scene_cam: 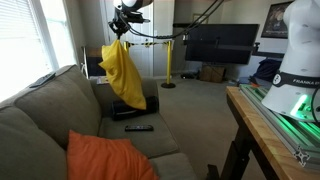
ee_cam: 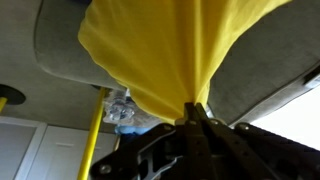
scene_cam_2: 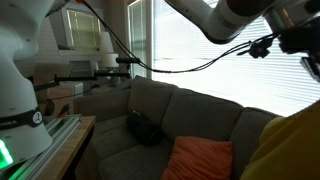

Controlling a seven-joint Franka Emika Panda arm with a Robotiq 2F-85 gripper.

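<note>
A yellow cloth [scene_cam: 122,72] hangs in folds above the far end of the grey sofa. Its upper end is pinched in my gripper [scene_cam: 119,32], which is shut on it. In the wrist view the cloth [ee_cam: 170,45] gathers to a point between the fingertips, where my gripper holds it. At the right edge of exterior view 2 only part of the cloth [scene_cam_2: 290,150] shows, and the fingertips there are out of frame or hidden.
On the grey sofa [scene_cam: 50,110] lie an orange pillow [scene_cam: 105,158], a black bolster [scene_cam: 135,107] and a dark remote [scene_cam: 139,128]. A wooden table [scene_cam: 262,130] stands at the right. Beyond the sofa is a yellow post [scene_cam: 168,65]. Much of the seat is clear.
</note>
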